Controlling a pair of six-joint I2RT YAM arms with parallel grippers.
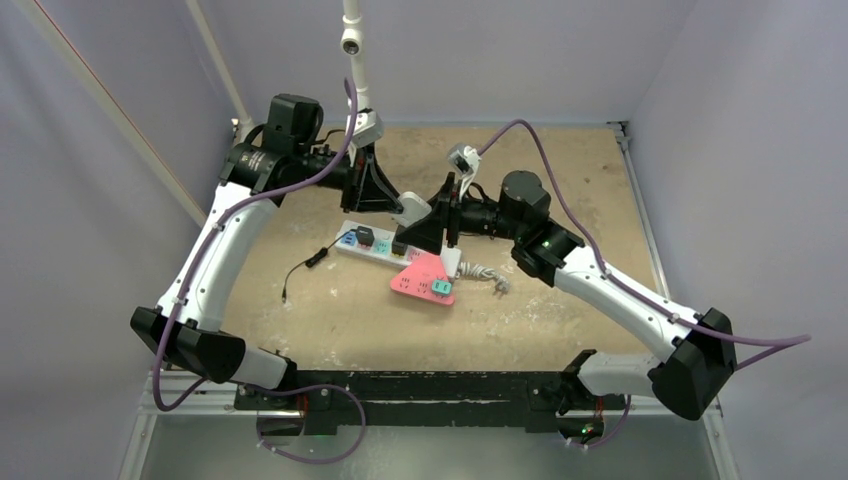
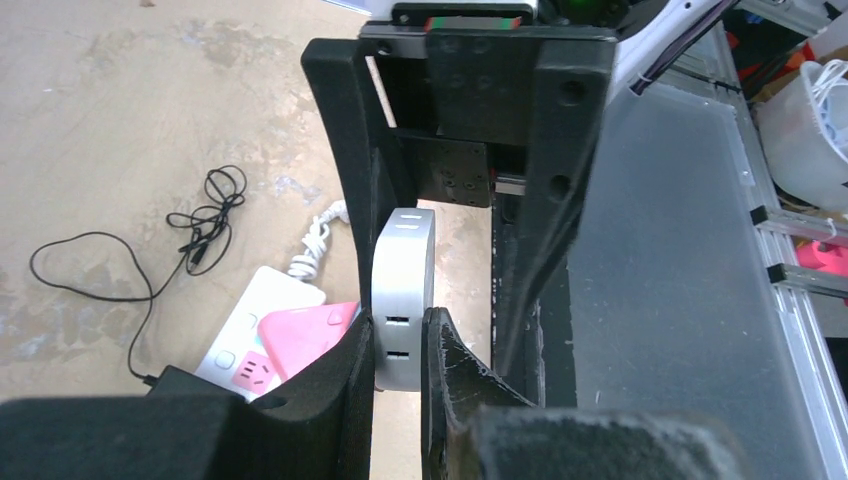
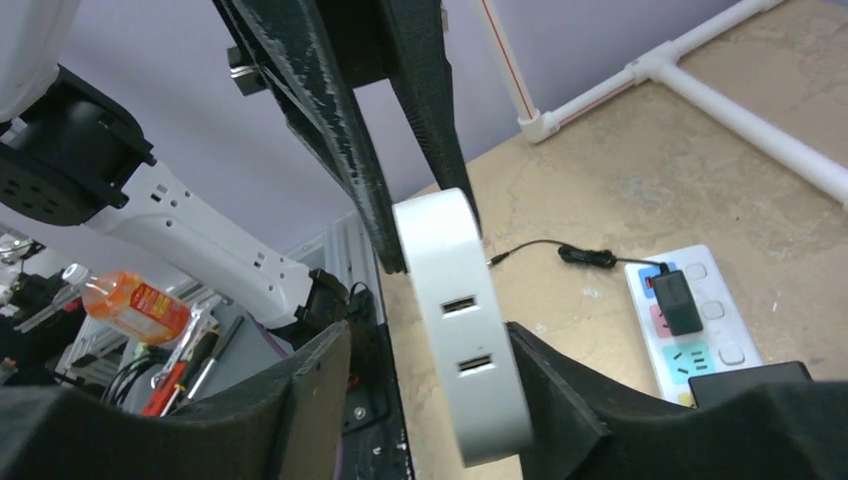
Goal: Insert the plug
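A white plug adapter (image 1: pixel 410 208) with slots in its face is held up between the two grippers above the table (image 1: pixel 520 330). My left gripper is shut on it (image 2: pixel 402 290). My right gripper stands open around the same adapter (image 3: pixel 450 280), its fingers close on either side. Below lie a white power strip (image 1: pixel 350 240) with black adapters plugged in (image 3: pixel 676 300) and a pink triangular socket block (image 1: pixel 415 285) with a teal piece (image 1: pixel 441 287) on it.
A black cord (image 3: pixel 585 255) runs left of the strip, and a coiled white cable (image 2: pixel 312 245) lies at its right end. The table's front and right side are clear. White pipes (image 3: pixel 740 120) line the back.
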